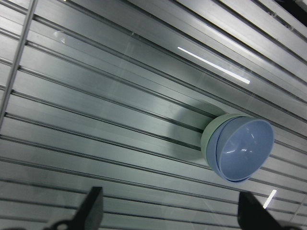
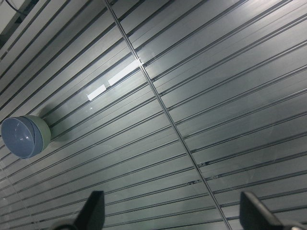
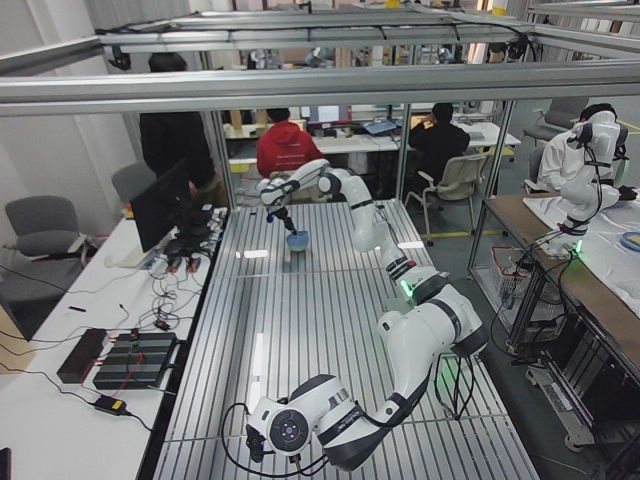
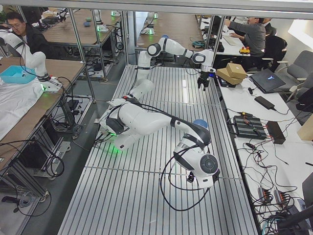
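A nested stack of blue bowls (image 3: 297, 240) (image 4: 200, 122) (image 1: 244, 148) (image 2: 17, 136) in a pale green bowl (image 1: 208, 134) (image 2: 42, 132) rests on the slatted metal table (image 3: 290, 330). My right gripper (image 3: 285, 222) is well away from the stack, open in its wrist view with nothing between its fingers. My left gripper (image 4: 203, 81) is at the other end of the table, open and empty, with the stack to the right in its wrist view.
A side desk (image 3: 60, 420) with a monitor, power boxes and cables runs along the table. Another robot's table (image 4: 19, 122) stands on the other side. The table's middle is largely bare; both arms reach over it from one edge.
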